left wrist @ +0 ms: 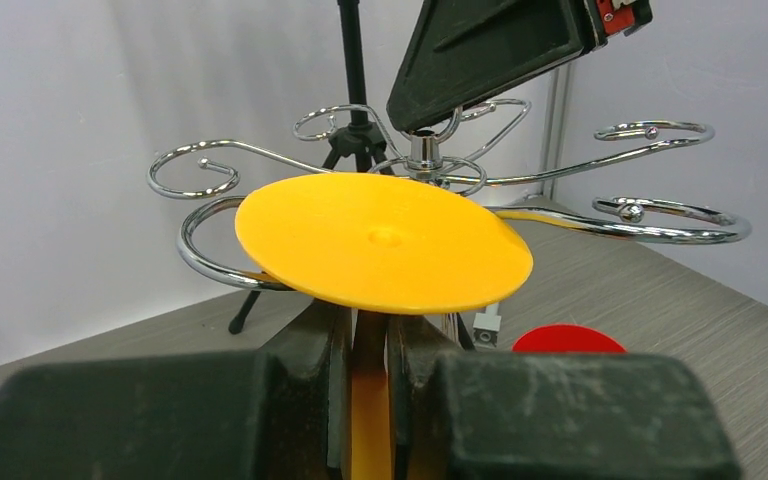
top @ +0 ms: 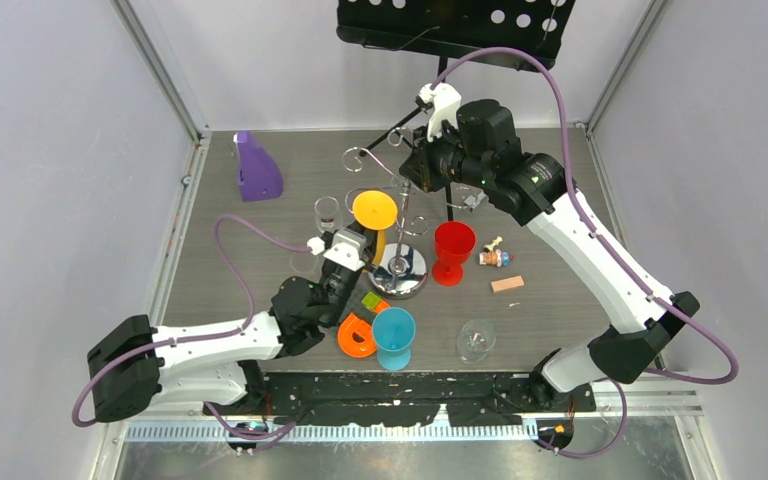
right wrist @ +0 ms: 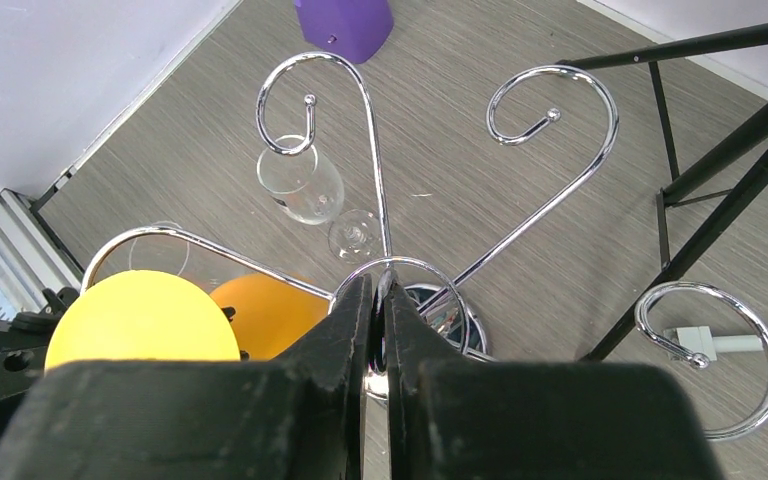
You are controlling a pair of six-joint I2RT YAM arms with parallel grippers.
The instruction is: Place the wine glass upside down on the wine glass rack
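The yellow wine glass (top: 375,210) is upside down, its flat foot (left wrist: 384,243) uppermost. My left gripper is shut on its stem, just below the foot. The glass is beside the post of the chrome wine glass rack (top: 399,271), among its curled arms (left wrist: 650,233). In the right wrist view the orange bowl (right wrist: 268,312) hangs under a left-hand rack arm; whether the stem sits inside that loop cannot be told. My right gripper is shut on the small ring at the top of the rack.
Near the rack's base stand a red goblet (top: 453,250) and a blue goblet (top: 394,335). Clear glasses lie to the left (top: 327,213) and front right (top: 476,340). A purple object (top: 257,168) is at back left, a black stand (right wrist: 750,180) behind.
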